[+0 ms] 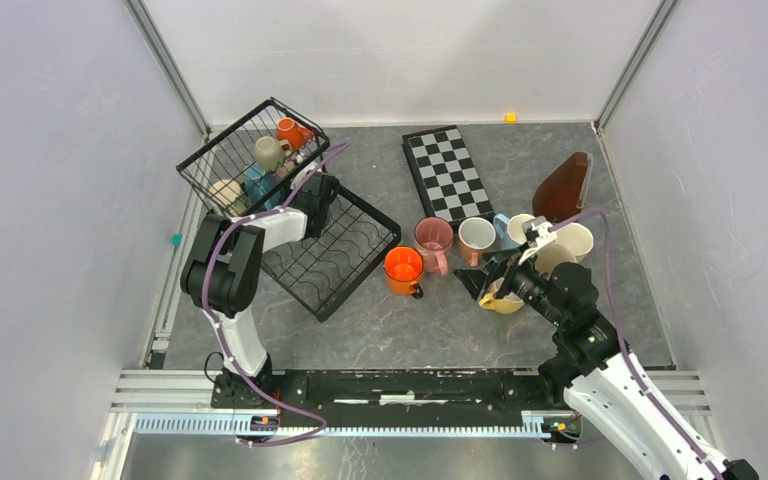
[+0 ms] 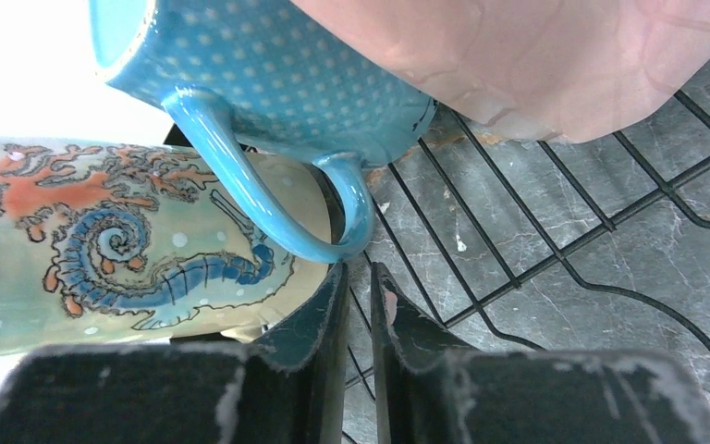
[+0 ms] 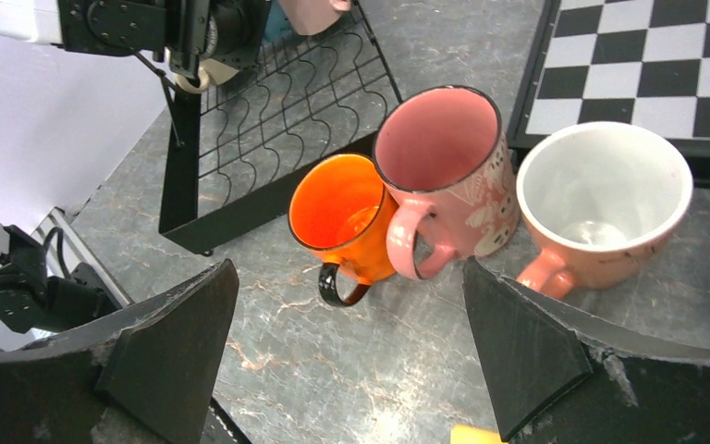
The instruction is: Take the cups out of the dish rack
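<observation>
In the left wrist view, my left gripper is shut with nothing held. Just beyond its fingertips is the curved handle of the dotted blue mug (image 2: 277, 83), outside the fingers. A seahorse-patterned mug (image 2: 148, 240) lies to the left and a pink mug (image 2: 536, 55) at upper right. The top view has this blue mug (image 1: 260, 186) in the lower tier of the dish rack (image 1: 305, 108), seen through the raised tier's wires, near an orange cup (image 1: 293, 132) and cream mugs. My right gripper stands open and empty, above the yellow mug (image 1: 501, 303) at the right.
Unloaded mugs stand on the grey counter: an orange cup (image 3: 333, 203), a pink mug (image 3: 453, 176), a peach-and-white mug (image 3: 601, 203) and several others. Behind them lies a checkerboard (image 1: 448, 172), with a brown pitcher (image 1: 562, 188) farther right. Counter before the orange cup is clear.
</observation>
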